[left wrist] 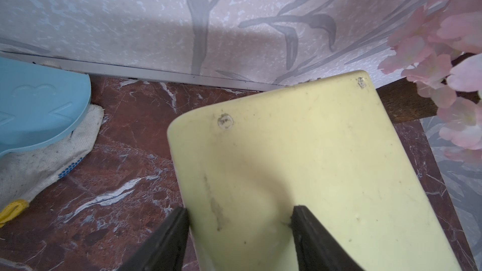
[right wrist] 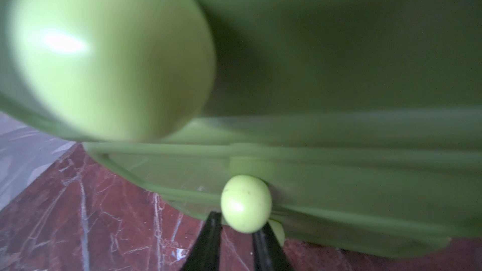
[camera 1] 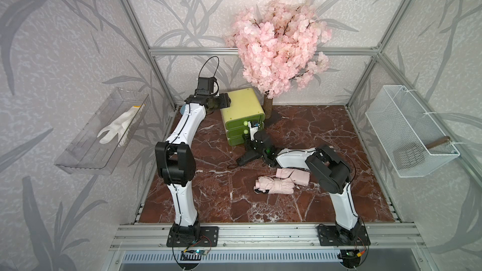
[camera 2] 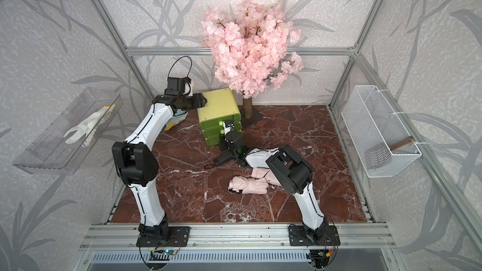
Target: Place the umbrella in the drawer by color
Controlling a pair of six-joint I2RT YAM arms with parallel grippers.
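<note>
A green drawer cabinet (camera 1: 242,105) with a pale yellow top stands toward the back. My left gripper is part open, its fingers (left wrist: 168,238) straddling the left edge of that top. My right gripper is low at the cabinet front, part open, with a round middle-drawer knob (right wrist: 245,203) just ahead of the gap between its fingertips. A larger, nearer knob (right wrist: 115,55) shows at upper left. The drawers look shut. A pink umbrella (camera 1: 276,184) lies folded in front, overlapping another pink bundle (camera 1: 296,176). A black umbrella (camera 1: 248,157) lies under the right wrist, partly hidden.
A pink blossom tree (camera 1: 268,105) stands behind the cabinet's right side. A light blue item (left wrist: 40,100) and a white glove (left wrist: 55,163) lie left of it. A clear bin (camera 1: 75,163) and a white wire basket (camera 1: 401,130) hang at the sides. Open marble lies at right.
</note>
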